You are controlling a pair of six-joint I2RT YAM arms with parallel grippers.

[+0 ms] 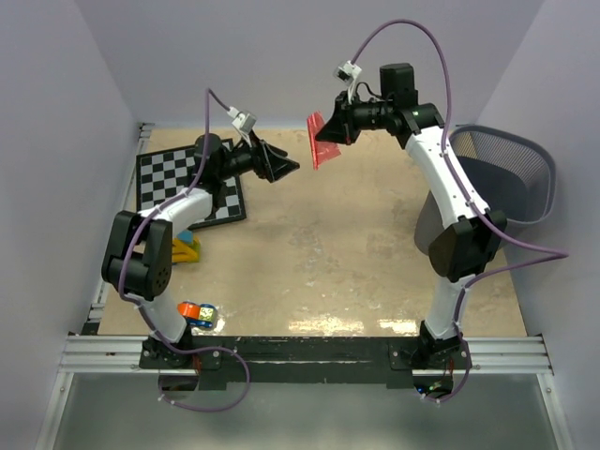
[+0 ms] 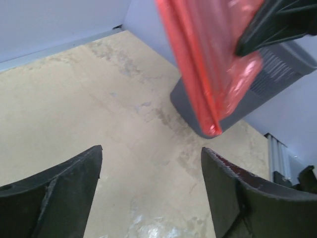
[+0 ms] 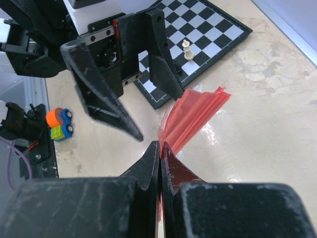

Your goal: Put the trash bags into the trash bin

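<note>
A red, thin trash bag (image 1: 322, 142) hangs from my right gripper (image 1: 343, 139), which is shut on it. In the right wrist view the bag (image 3: 190, 116) is pinched between the fingers and spreads out beyond their tips. My left gripper (image 1: 287, 167) stands to the left, apart from the bag, its fingers (image 2: 69, 186) parted with nothing between them. From the left wrist the bag (image 2: 213, 74) appears ahead and above those fingers. On the right stands the grey trash bin (image 1: 502, 131); its mouth is up and my right forearm covers part of it.
A chessboard (image 1: 161, 173) with a small pale piece (image 3: 187, 51) lies at the back left. Yellow and blue toy pieces (image 1: 186, 248) and an orange-and-blue toy (image 1: 199, 314) sit near the left side. The table's middle is clear.
</note>
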